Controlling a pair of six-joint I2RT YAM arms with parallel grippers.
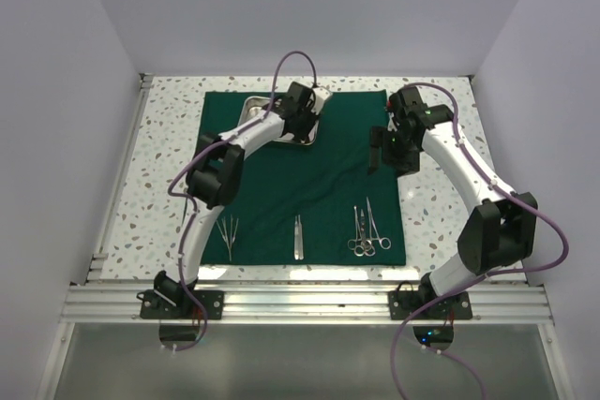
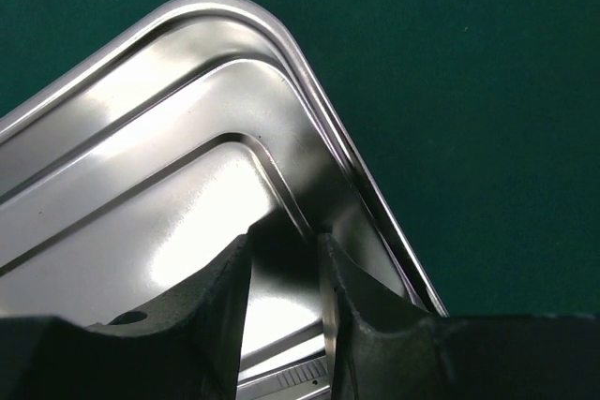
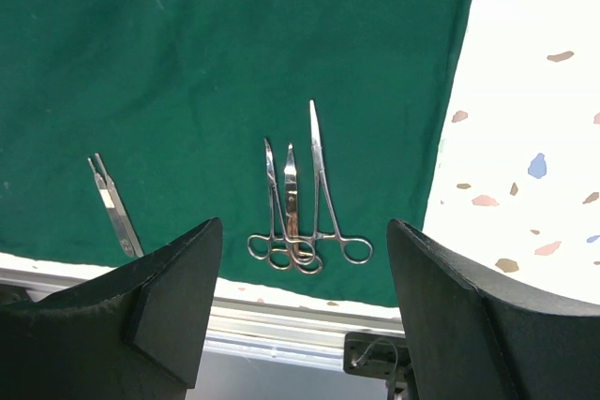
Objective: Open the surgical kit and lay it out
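Observation:
At the back of the green drape, the shiny metal tray [image 1: 258,117] sits slightly turned, partly covered by my left gripper [image 1: 307,136]. In the left wrist view, my left gripper is partly open inside the tray [image 2: 202,21], near one wall. A graduated metal handle [image 2: 291,378] lies low in that view, partly hidden by the fingers. My right gripper stands open and empty above the drape. Toward the front right lie several ring-handled instruments and a plain one [image 3: 292,194]. Scalpel handles [image 3: 117,208] lie to their left.
Thin pointed instruments [image 1: 228,233] lie at the drape's front left. Two slim instruments [image 1: 298,237] lie at front centre. The middle of the drape [image 1: 309,180] is bare. Speckled table [image 1: 159,166] shows on both sides.

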